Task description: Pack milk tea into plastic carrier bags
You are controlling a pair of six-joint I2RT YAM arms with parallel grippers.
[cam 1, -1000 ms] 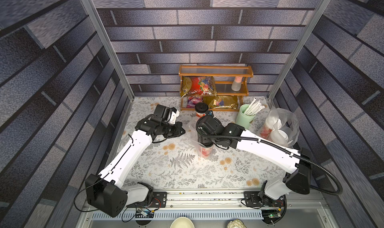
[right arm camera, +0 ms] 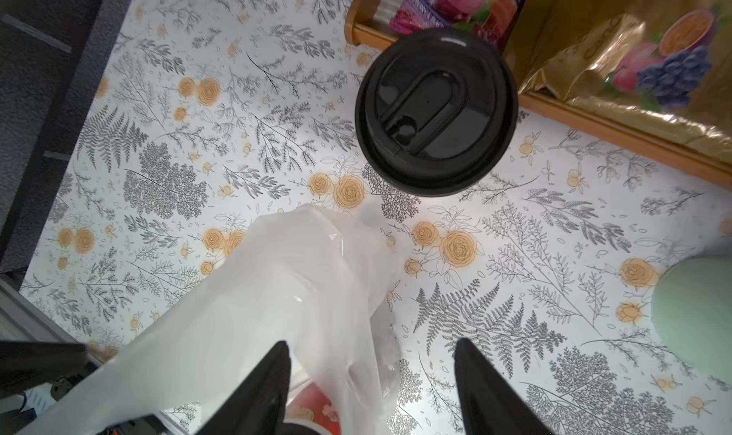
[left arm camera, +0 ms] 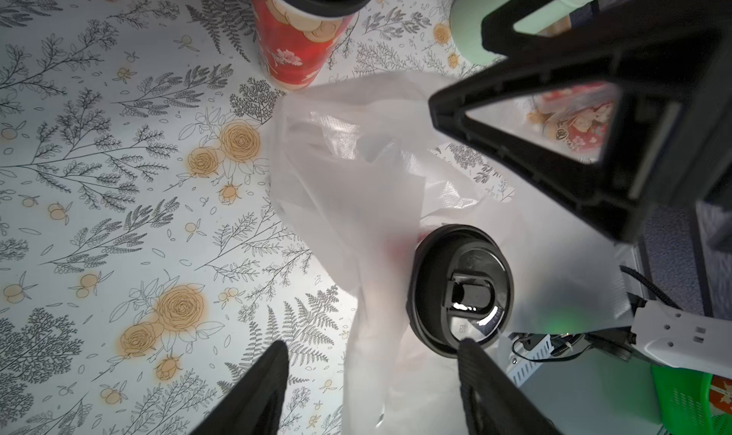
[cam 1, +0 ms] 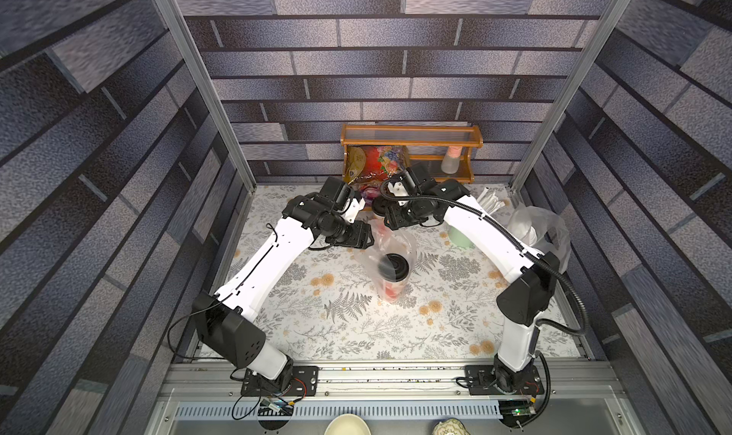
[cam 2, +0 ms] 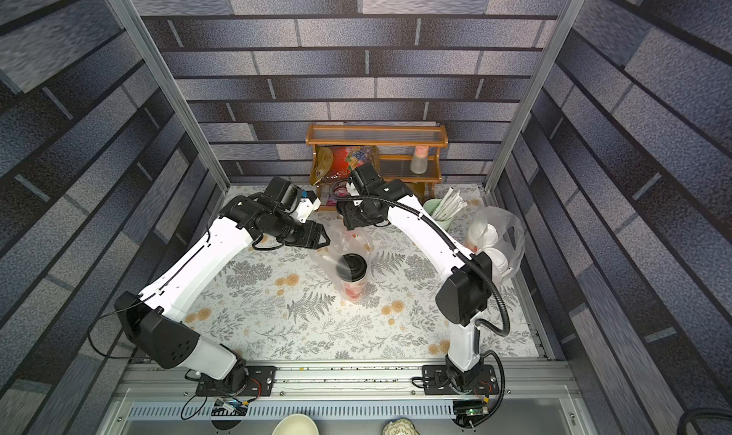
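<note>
A clear plastic carrier bag (left arm camera: 366,183) stands mid-table around a cup with a black lid (cam 1: 394,266); its upper part is loose and crumpled. Behind it, outside the bag, another red cup stands upright, its black lid (right arm camera: 436,111) showing in the right wrist view. My left gripper is open over the bag, whose film passes below the gap between its fingers. From the other side my right gripper hangs above the bag and behind the bagged cup, its fingers apart; whether the film touches them I cannot tell.
A wooden rack (cam 1: 411,141) with snack packets stands at the back. A green straw holder (cam 2: 440,214) is at the back right, and another bag (cam 2: 495,240) holding cups lies at the right edge. The front of the table is clear.
My right gripper has moved back, off the bagged cup toward the rear cup. My left gripper has swung right and back to the bag's upper part. The bagged cup stays put.
</note>
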